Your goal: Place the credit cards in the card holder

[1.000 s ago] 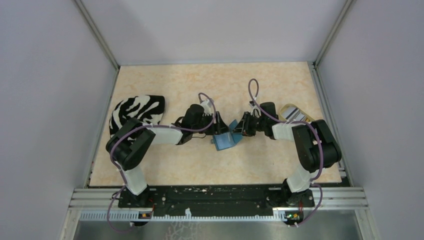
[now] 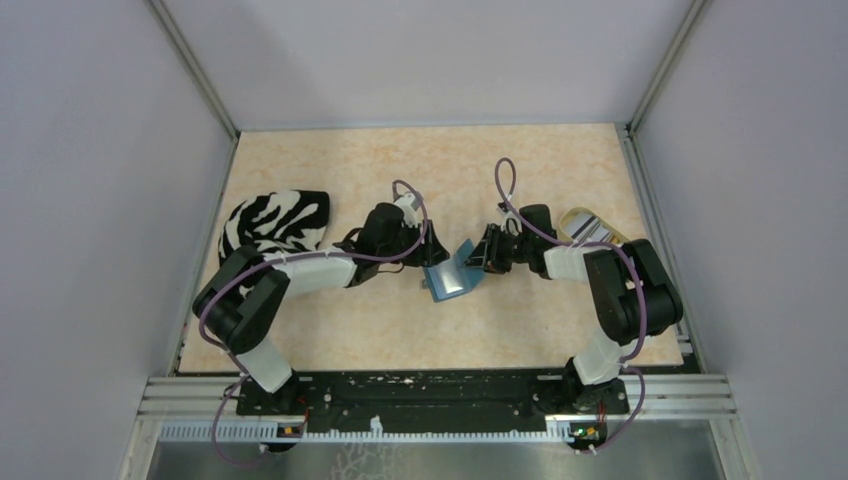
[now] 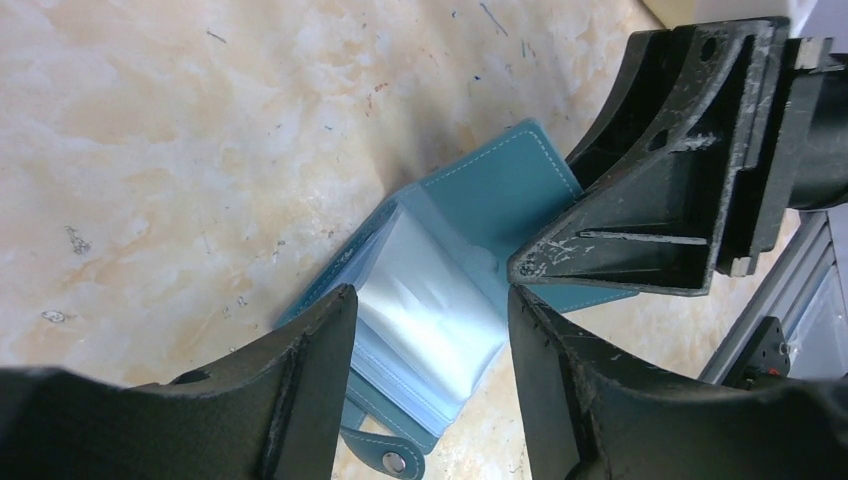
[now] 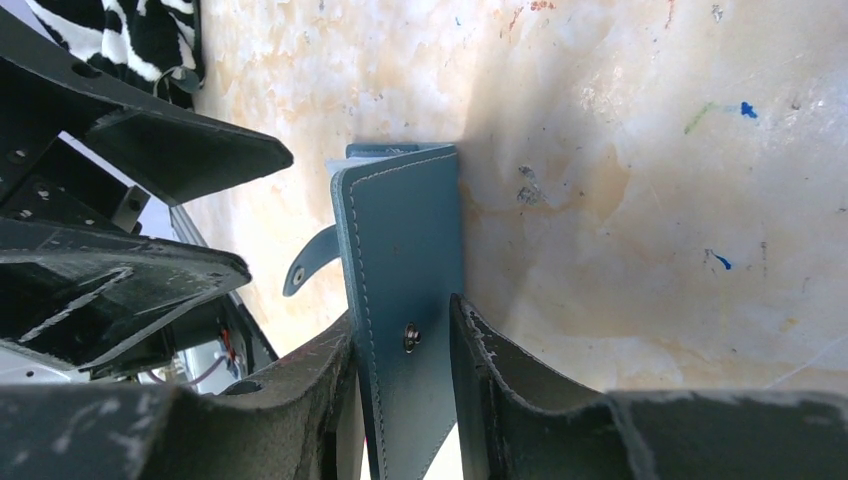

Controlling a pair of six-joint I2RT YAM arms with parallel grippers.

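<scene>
The blue card holder (image 2: 449, 281) lies open near the table's middle, its white inner sleeves (image 3: 430, 300) bared in the left wrist view. My left gripper (image 2: 440, 254) is open over the sleeve side; the sleeves show below and between its fingertips, with nothing gripped. In the right wrist view, the raised cover flap (image 4: 405, 250) stands up between the parted fingers of my right gripper. Those fingers are open around the flap; contact is hard to judge. Cards (image 2: 592, 229) lie in a yellowish tray at the right, partly covered by the right arm's cable.
The tray's rim (image 2: 565, 217) stands near the right table edge. A black-and-white striped cloth item (image 2: 275, 221) lies at the left. Both grippers are close together over the holder. The table's back and front middle are clear.
My left gripper has shifted slightly left and back, uncovering more of the white sleeve. The right arm and the holder have hardly moved.
</scene>
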